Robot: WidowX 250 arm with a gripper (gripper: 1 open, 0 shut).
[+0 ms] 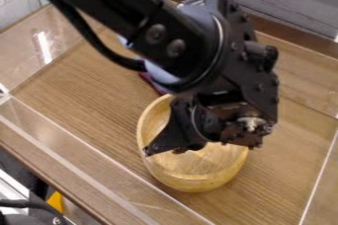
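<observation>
A black robot arm comes in from the top and fills the middle of the camera view, its gripper (199,130) hanging low over a round light wooden bowl (196,172). The gripper's lower parts overlap the bowl's interior and hide much of its back half. Whether anything is between the fingers cannot be seen clearly, and their opening is hard to judge. A dark reddish object (153,82) lies behind the bowl, mostly hidden by the arm.
The wooden tabletop (74,101) is clear at left and at right. Clear panels or edging run along its sides. A pale wall stands at the back. Cables and a yellow item lie beyond the lower-left edge.
</observation>
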